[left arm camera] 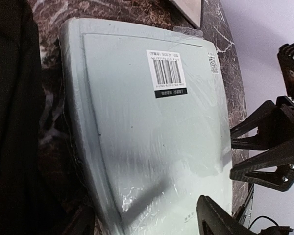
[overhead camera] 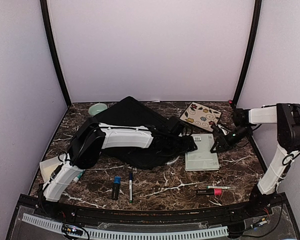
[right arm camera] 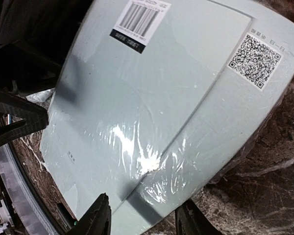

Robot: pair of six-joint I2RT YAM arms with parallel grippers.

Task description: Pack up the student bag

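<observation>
A white plastic-wrapped book or stack of books [overhead camera: 201,157], barcode upward, lies right of the black bag [overhead camera: 121,112]. My left gripper [overhead camera: 187,142] is at its left side, fingers parted over the near part in the left wrist view, nothing visibly held. My right gripper [overhead camera: 217,145] is at its right side, its fingers parted along the book's edge [right arm camera: 137,147] in the right wrist view; whether they grip it is unclear.
A floral-patterned board [overhead camera: 200,116] lies behind the book. Pens and markers [overhead camera: 131,187] lie along the front, papers [overhead camera: 50,167] at the left, and a pale bowl [overhead camera: 97,108] at the back left.
</observation>
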